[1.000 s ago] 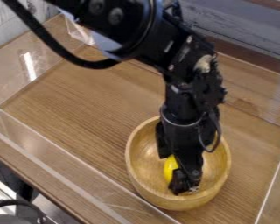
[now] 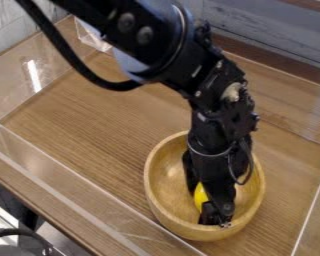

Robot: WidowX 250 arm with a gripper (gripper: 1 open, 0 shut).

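Note:
My gripper [image 2: 214, 200] reaches down into a tan bowl [image 2: 166, 185] at the front right of the wooden table. A yellow object [image 2: 202, 197] lies inside the bowl at the gripper's fingertips, mostly hidden behind the black fingers. I cannot tell whether the fingers are closed on it.
The table [image 2: 89, 115] is bare to the left and behind the bowl. A low wooden edge runs along the back below a grey wall, and clear rails border the table at the front left and right. A black cable loops at the bottom left.
The gripper has shifted slightly within the bowl, and less of the yellow object shows between and beside its fingers now. The bowl is in about the same place.

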